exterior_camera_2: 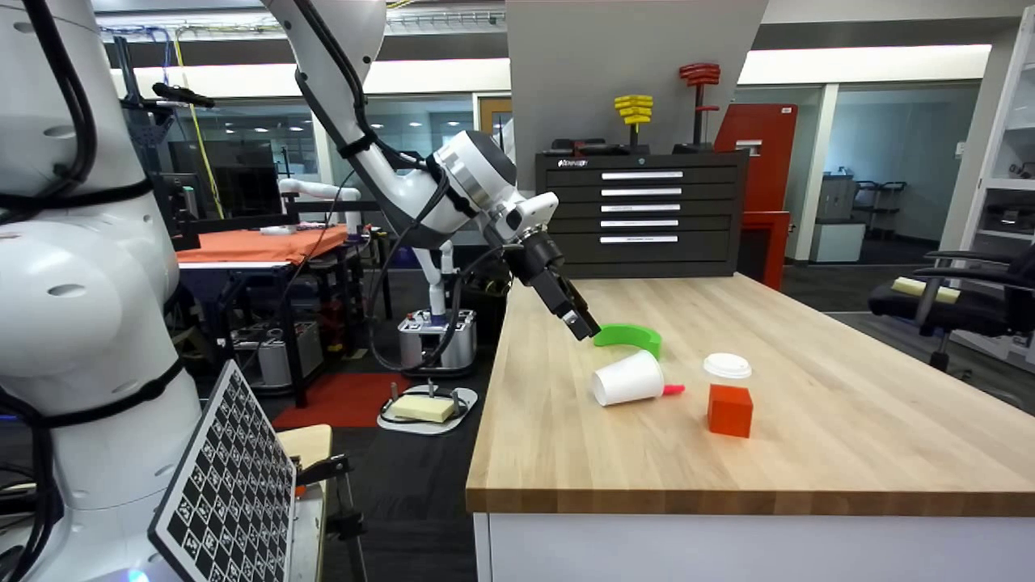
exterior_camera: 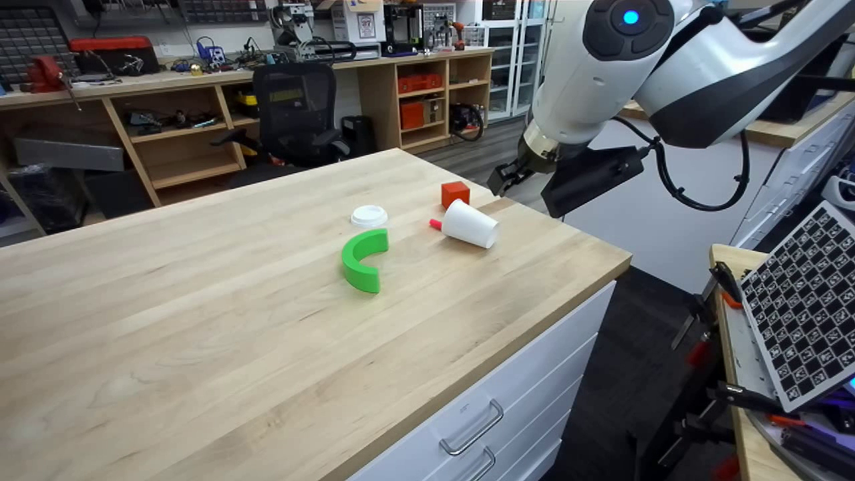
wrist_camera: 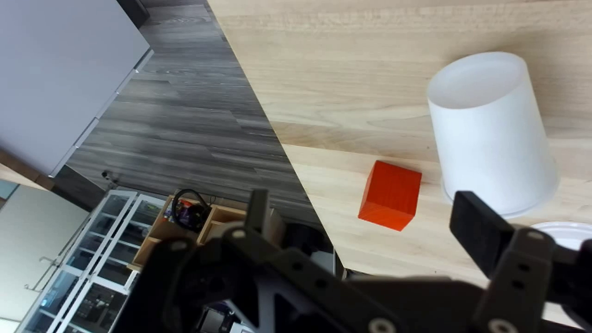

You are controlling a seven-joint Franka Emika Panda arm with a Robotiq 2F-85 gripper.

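Note:
On the wooden table a white cup (exterior_camera: 470, 224) lies on its side, with a red marker-like piece (exterior_camera_2: 673, 390) poking out past its open end. Close to it sits a red-orange cube (wrist_camera: 391, 194). A white lid (exterior_camera: 369, 216) rests flat nearby, and a green arch-shaped block (exterior_camera: 362, 260) lies beyond the cup from the cube. My gripper is open and empty, raised above the table near its edge, apart from every object. In the wrist view the cube shows in the gap between the fingers, and the cup is beside the right finger (wrist_camera: 480, 230).
The table (exterior_camera: 200, 321) has wide clear room away from the objects. Its edge (exterior_camera_2: 776, 501) drops off near the cube. A checkered board (exterior_camera_2: 238, 485) leans by the robot's base, and a dark tool chest (exterior_camera_2: 640, 213) stands at the table's far end.

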